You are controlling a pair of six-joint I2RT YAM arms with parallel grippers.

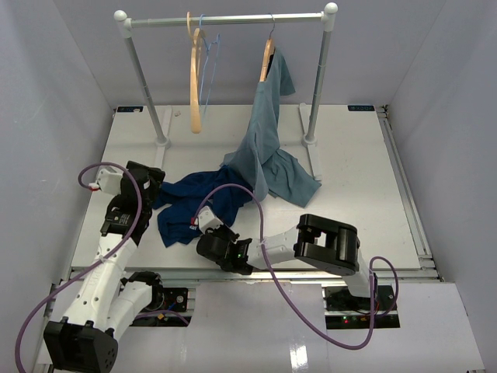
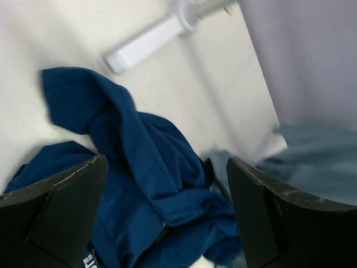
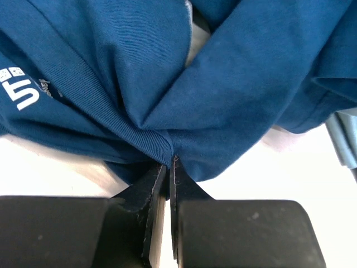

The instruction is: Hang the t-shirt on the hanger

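Observation:
A dark navy t-shirt [image 1: 186, 202] lies crumpled on the white board, with folds and a white logo in the right wrist view [image 3: 234, 67]. My right gripper is shut on a ribbed fold of it at the near edge. My left gripper hangs open above the shirt's left part, nothing seen between its fingers. Wooden hangers [image 1: 195, 85] and blue ones [image 1: 214, 54] hang from the rail; a grey-teal garment [image 1: 264, 132] hangs on another wooden hanger and spreads onto the board.
The rack's rail [image 1: 233, 19] and posts [image 1: 318, 78] stand at the back, with feet on the board. Free board [image 1: 365, 179] lies to the right. The grey-teal cloth borders the navy shirt.

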